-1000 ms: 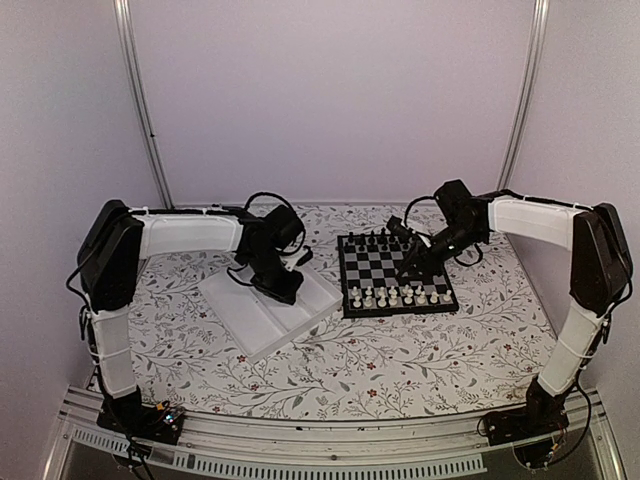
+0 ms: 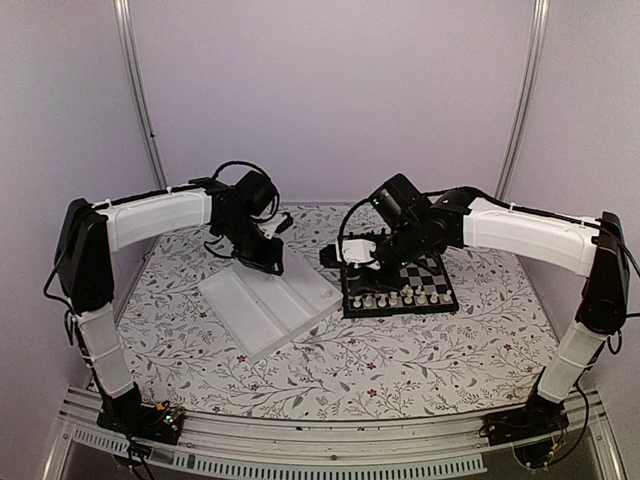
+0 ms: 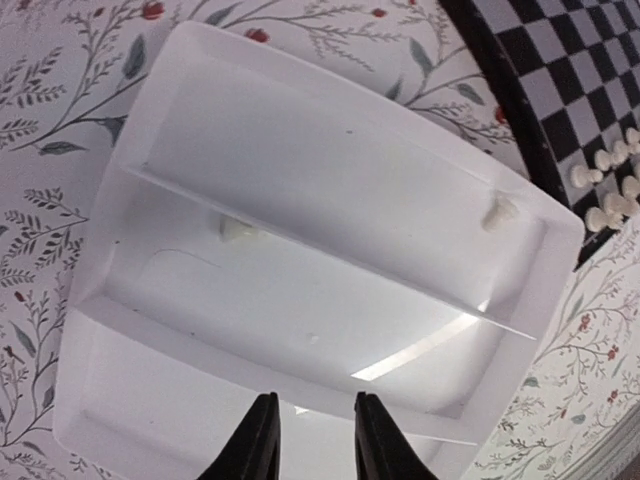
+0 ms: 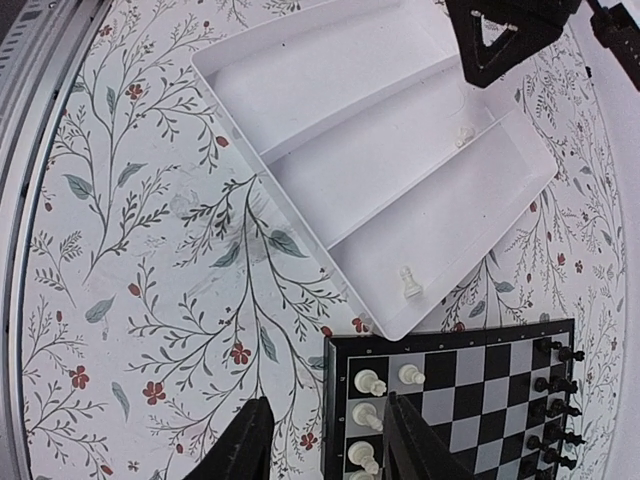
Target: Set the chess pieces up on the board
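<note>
The white three-section tray [image 2: 240, 310] holds two white pieces: one [image 3: 500, 212] in an end section, another [image 3: 238, 228] in the middle one. My left gripper hangs above it, open and empty. My right gripper is open and empty, high over the left part of the chessboard [image 2: 440, 306]. In the right wrist view white pieces [image 4: 369, 382] stand along the board's near-tray end and dark pieces [image 4: 560, 388] line the opposite end.
Floral table surface [image 2: 460, 360] is clear in front of the tray and board. Walls enclose the back and sides, and a metal rail runs along the front edge.
My right arm has risen and swung left toward the tray. My left arm has risen and drawn back to the left.
</note>
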